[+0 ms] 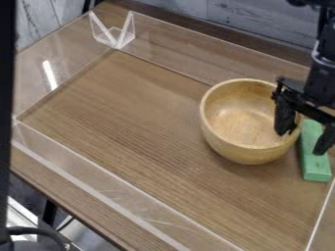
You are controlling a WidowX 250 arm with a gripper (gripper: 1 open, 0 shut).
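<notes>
My black gripper (304,120) is at the right side, open, its fingers low over the right rim of a round wooden bowl (229,123) and a green block (314,167). The bowl looks empty. The green block lies on the wooden table (131,147) just right of the bowl, its upper part partly hidden by the gripper.
Clear plastic strips (157,209) run along the table's near and left edges. A small clear plastic V-shaped piece (110,34) stands at the back left. The left and middle of the table are clear. A grey wall backs the table.
</notes>
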